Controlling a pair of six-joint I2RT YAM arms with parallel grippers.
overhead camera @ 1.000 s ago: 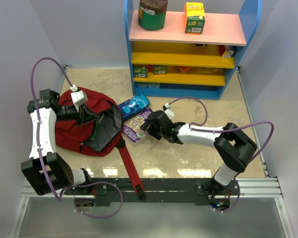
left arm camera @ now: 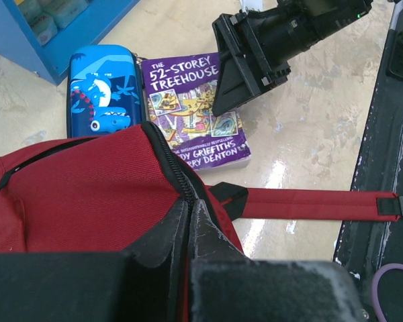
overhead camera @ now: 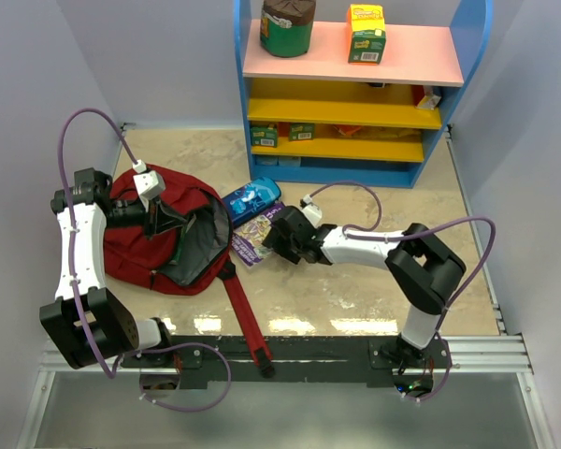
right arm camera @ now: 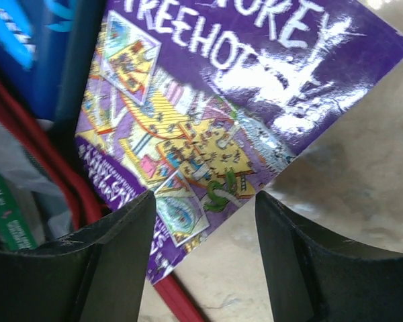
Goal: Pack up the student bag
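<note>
The red bag point(overhead camera: 136, 253) lies on the left with its dark mouth facing right. My left gripper point(overhead camera: 184, 223) is at the bag's upper lip; in the left wrist view its fingers are shut against the zipped edge, and whether cloth is pinched is unclear. A purple book point(left arm camera: 195, 144) lies flat right of the bag mouth. Over the book's right side, my right gripper is part open. Its two fingers straddle the book's near edge in the right wrist view, not visibly clamped on it. A blue dinosaur pencil case point(overhead camera: 252, 199) touches the book's far side.
Inside the bag, a green item point(right arm camera: 7, 211) shows. The red strap point(overhead camera: 248, 323) runs from the bag to the front edge. A blue-sided shelf point(overhead camera: 337, 173) with boxes stands at the back. Floor right of the book is clear.
My right gripper has shifted slightly left and forward over the book, its arm and cable moving left too. The left arm, bag and pencil case look unchanged.
</note>
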